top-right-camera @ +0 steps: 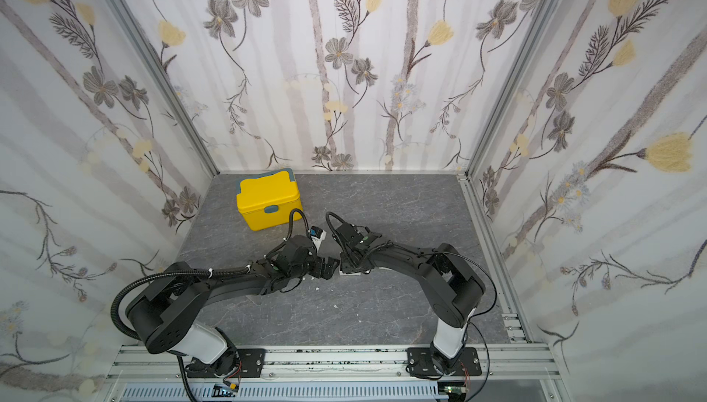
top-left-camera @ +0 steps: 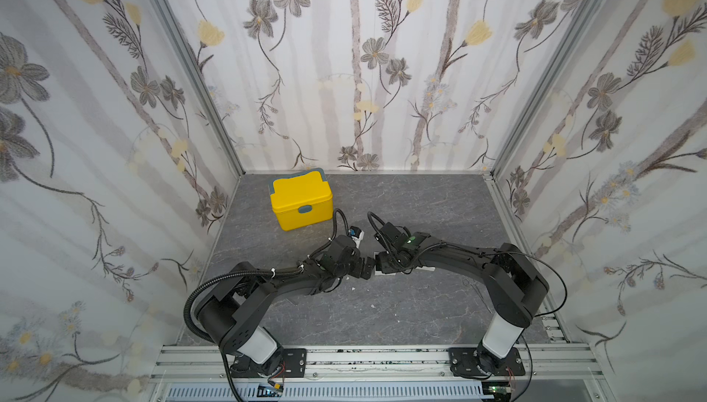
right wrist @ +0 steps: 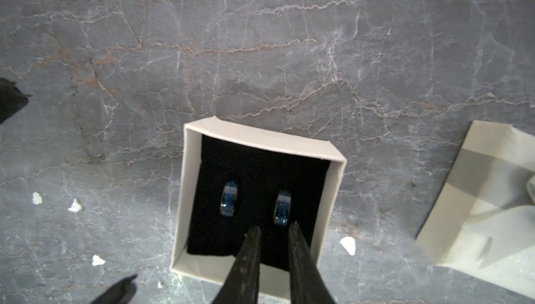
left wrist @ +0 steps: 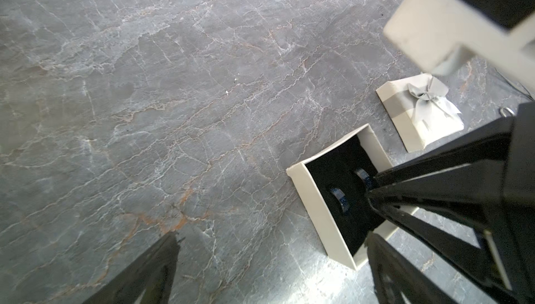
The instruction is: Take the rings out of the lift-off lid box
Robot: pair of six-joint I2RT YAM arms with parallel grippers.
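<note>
Two blue rings, the left ring (right wrist: 228, 198) and the right ring (right wrist: 282, 208), stand in the black insert of the white open box (right wrist: 181, 214) in the right wrist view. Over the box's near wall, my right gripper is part open, its narrow fingers (right wrist: 249, 259) apart with nothing seen between them; the tips appear close to the right ring. My left gripper is open and empty, its fingers (left wrist: 153, 267) spread wide to the left of the box. The lid (left wrist: 409, 111) with a grey bow lies apart from the box.
A yellow bin (top-left-camera: 303, 206) with a blue latch stands at the back left. Several white crumbs lie around the box, one crumb (right wrist: 348, 245) on its right. Both grippers are close together; the back right tabletop is clear.
</note>
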